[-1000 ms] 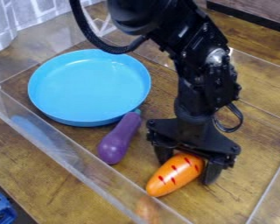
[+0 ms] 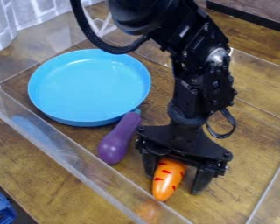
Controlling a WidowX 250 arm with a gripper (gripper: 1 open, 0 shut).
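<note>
An orange toy carrot with red marks (image 2: 168, 180) lies on the wooden table at the lower middle, its upper end under the black gripper (image 2: 178, 166). The gripper is lowered around it, fingers on either side; whether they press on the carrot is hard to tell. A purple eggplant (image 2: 118, 140) lies just left of the gripper.
A blue plate (image 2: 90, 83) sits at the upper left. A clear plastic wall (image 2: 73, 157) runs along the lower left, close to the carrot. Bare wood (image 2: 248, 131) is open to the right.
The gripper has shifted slightly left and turned, and the carrot has swung to a more upright line in the view, with less of it showing.
</note>
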